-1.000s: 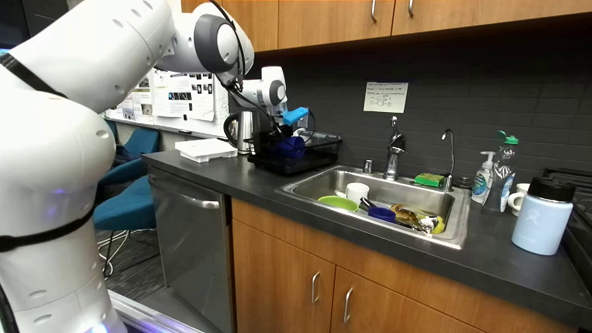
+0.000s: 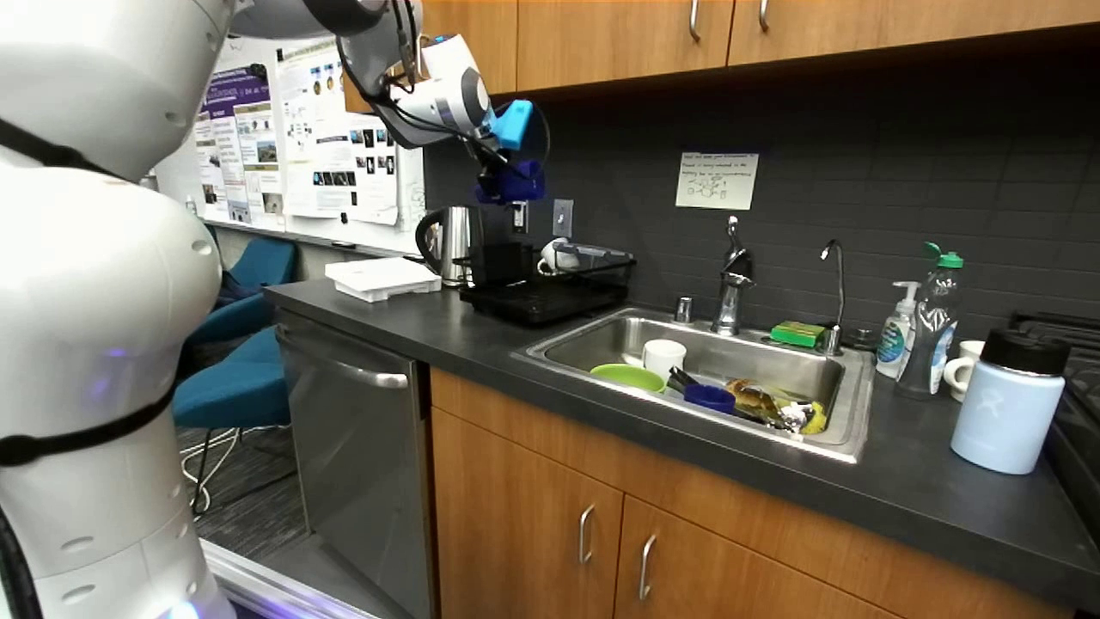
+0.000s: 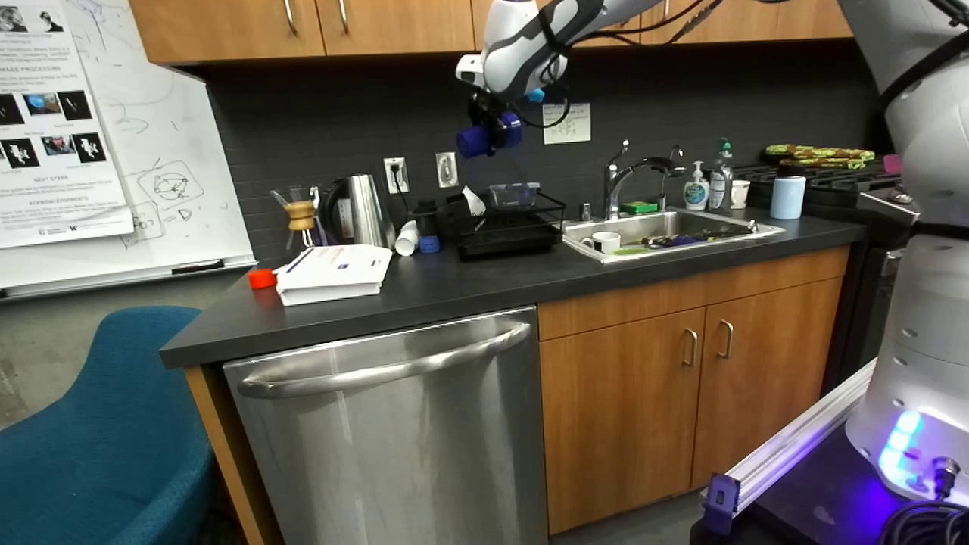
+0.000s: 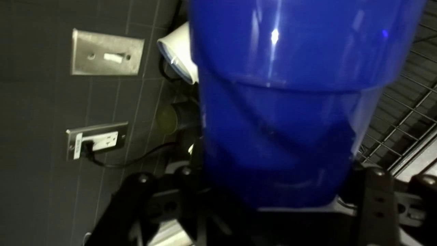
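Observation:
A glossy dark-blue cup (image 4: pixel 278 123) fills the middle of the wrist view, with the black fingers (image 4: pixel 164 201) of my gripper on either side of it. The gripper is shut on the cup. In exterior view 1 the blue cup (image 2: pixel 512 181) is in the air, well above the black dish rack (image 2: pixel 546 299). Exterior view 2 shows the cup (image 3: pixel 474 141) tipped on its side, in front of the dark tiled wall and clear of the rack.
The steel sink (image 2: pixel 856 407) holds a white mug (image 2: pixel 663 355), a green bowl (image 2: pixel 626 377), a blue dish (image 2: pixel 709 398) and other items. A kettle (image 3: pixel 365 210) and a white box (image 3: pixel 333 271) stand left of the rack. Wooden cabinets (image 2: pixel 619 41) hang overhead.
The arm has drawn up and back to the left in exterior view 1. The blue cup has risen with the gripper from rack level into open air.

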